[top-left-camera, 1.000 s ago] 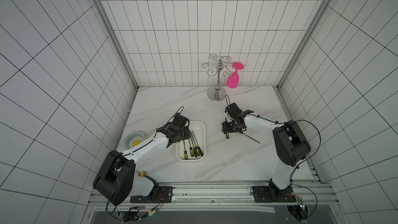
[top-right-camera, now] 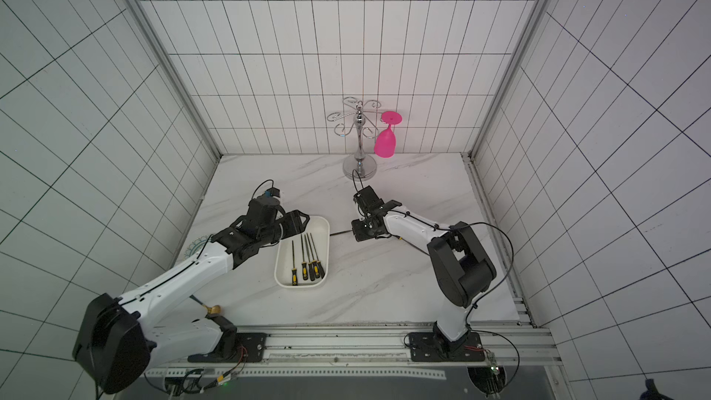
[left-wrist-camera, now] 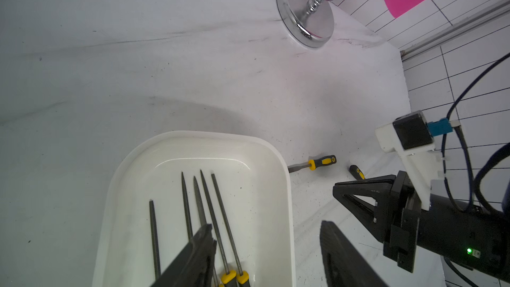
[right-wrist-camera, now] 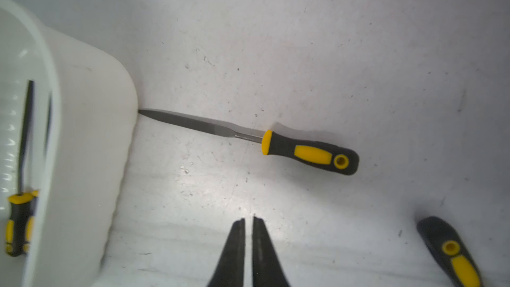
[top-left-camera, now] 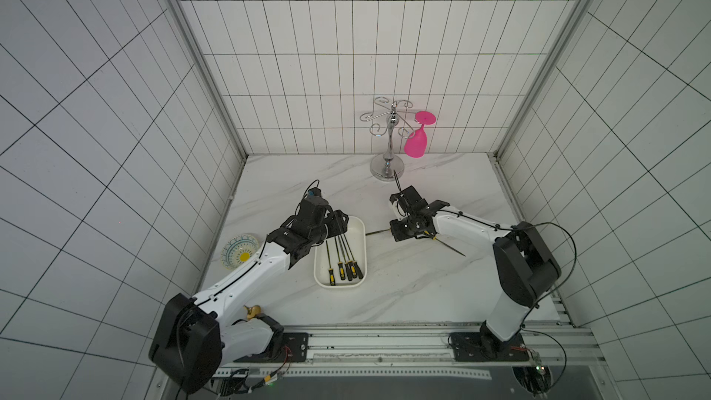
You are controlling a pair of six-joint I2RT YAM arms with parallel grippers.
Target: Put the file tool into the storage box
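Observation:
A file tool (right-wrist-camera: 313,154) with a black-and-yellow handle lies on the table, its tip by the white storage box (left-wrist-camera: 132,170). A second handle (right-wrist-camera: 457,260) lies at lower right in the right wrist view. Several files (left-wrist-camera: 223,223) lie in the box. My left gripper is open above the box, nothing between its fingers. My right gripper hangs over the table right of the box, below the loose file in its wrist view, fingertips close together with only a narrow gap and nothing visible between them.
A chrome stand (top-left-camera: 387,166) with a pink glass (top-left-camera: 416,140) stands at the back. A patterned bowl (top-left-camera: 240,250) sits at the left. The table behind the box and to its front right is clear.
The file beside the right gripper has swung from pointing backward to pointing left at the box. The right gripper has shifted slightly left; the left gripper has moved up and back.

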